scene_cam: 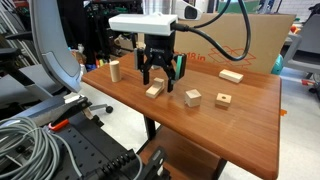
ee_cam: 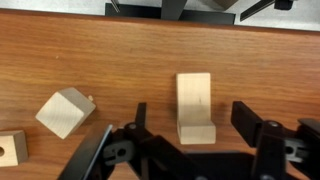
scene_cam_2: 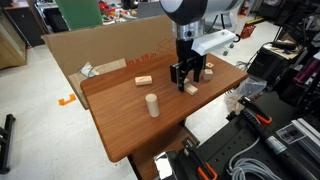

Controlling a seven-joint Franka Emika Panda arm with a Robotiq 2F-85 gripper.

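Observation:
A pale wooden block (ee_cam: pixel 194 105) lies on the brown table, with its long side running up and down in the wrist view. My gripper is open around it, and a gap shows between the block and each dark finger. Low over the tabletop in the first exterior view, the gripper (scene_cam: pixel 157 87) has its fingers on either side of the block (scene_cam: pixel 154 91). In the second exterior view the block (scene_cam_2: pixel 190 88) shows beside the dark fingers, partly hidden.
A wooden cube (scene_cam: pixel 193 99) and a small block with a dark spot (scene_cam: pixel 223 101) lie to one side. A cylinder (scene_cam: pixel 115 71) stands upright at the other. Farther back lies a flat block (scene_cam: pixel 231 76). The table's front right part is clear.

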